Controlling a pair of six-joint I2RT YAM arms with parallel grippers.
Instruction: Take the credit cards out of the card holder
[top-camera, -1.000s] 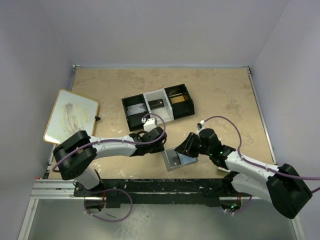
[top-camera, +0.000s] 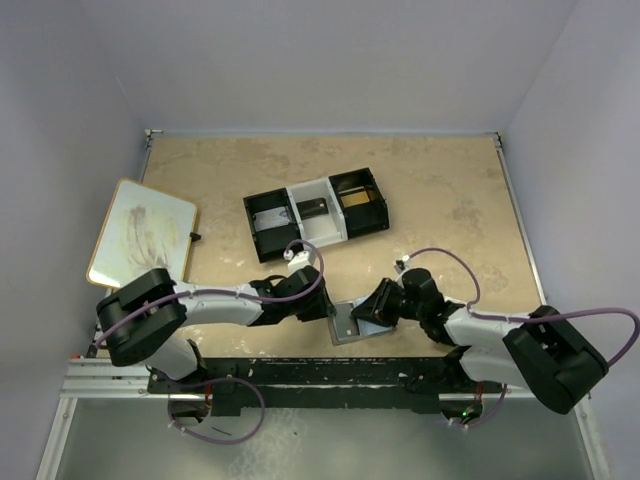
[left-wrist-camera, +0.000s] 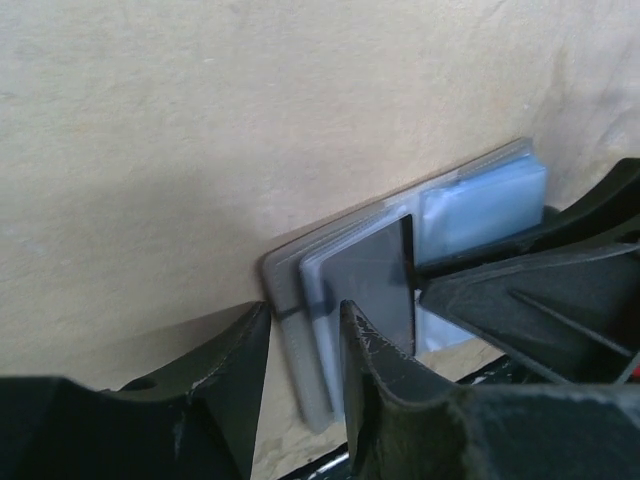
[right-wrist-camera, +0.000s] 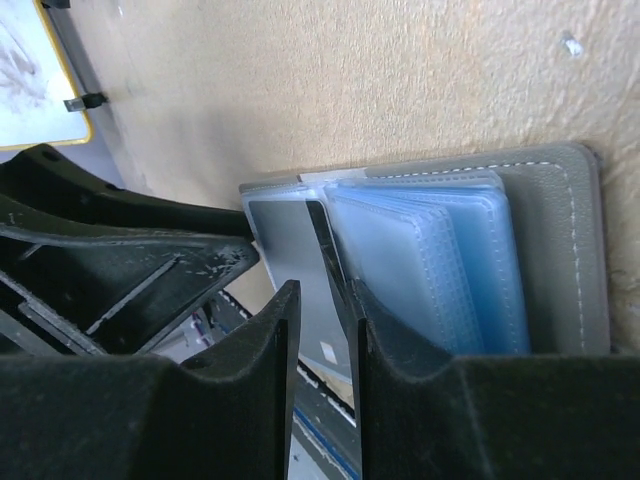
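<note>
The card holder (top-camera: 345, 337) lies flat and spread at the front middle of the table. A dark grey card (right-wrist-camera: 285, 230) shows under clear plastic on its left part. Blue-white plastic leaves (right-wrist-camera: 420, 240) cover the right part. My left gripper is at the holder's left edge, its fingers a little apart around that edge. My right gripper is over the line between the card and the blue leaves, its fingers slightly apart above the dark strip there. Whether either one touches the holder is hard to tell.
Farther back stands a tray with black (top-camera: 268, 246), white (top-camera: 322, 232) and black compartments holding small items. A whiteboard (top-camera: 145, 235) leans at the left. The back right of the table is clear.
My right gripper has lowered toward the holder's middle. The holder has hardly moved.
</note>
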